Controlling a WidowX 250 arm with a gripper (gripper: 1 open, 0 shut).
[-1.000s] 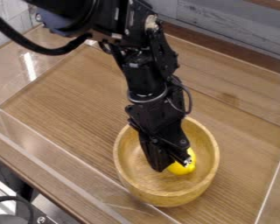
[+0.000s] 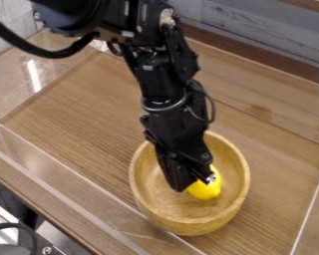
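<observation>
A black robot arm reaches down from the top of the view. Its gripper (image 2: 183, 175) is low inside a tan bowl (image 2: 159, 204), at the left of a small yellow object (image 2: 207, 187) lying in the bowl. The gripper looks shut, with nothing clearly held between its fingers. The arm partly hides the back of the bowl and part of the yellow object.
The wooden table (image 2: 69, 110) is bare to the left and behind the bowl. A white panelled wall (image 2: 269, 40) runs along the back. A black cable (image 2: 19, 231) lies at the bottom left.
The arm and gripper have shifted slightly; the bowl and yellow object stay in about the same place.
</observation>
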